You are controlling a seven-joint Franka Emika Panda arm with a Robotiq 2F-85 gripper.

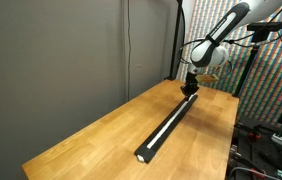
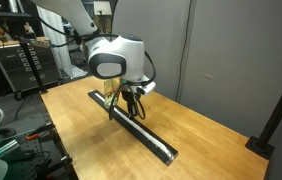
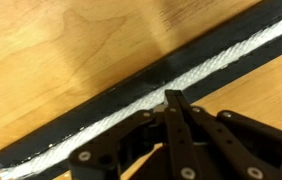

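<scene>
A white braided rope (image 3: 116,118) lies straight along a long black strip (image 3: 171,62) that rests on the wooden table. In the wrist view the strip runs on a slant from lower left to upper right. My gripper is shut, its dark fingertips over the rope's near edge, and nothing shows between them. Whether they touch the rope, I cannot tell. Exterior view 1 has the gripper (image 1: 189,90) small and dark at the strip's far part. From the other side, the white arm (image 2: 119,62) reaches over the strip (image 2: 151,139).
Bare wooden table (image 1: 91,138) lies on both sides of the strip. A grey wall panel (image 1: 71,70) stands behind it. Black cables (image 2: 146,88) loop around the arm. A dark post (image 2: 273,110) rises beyond the table's right side.
</scene>
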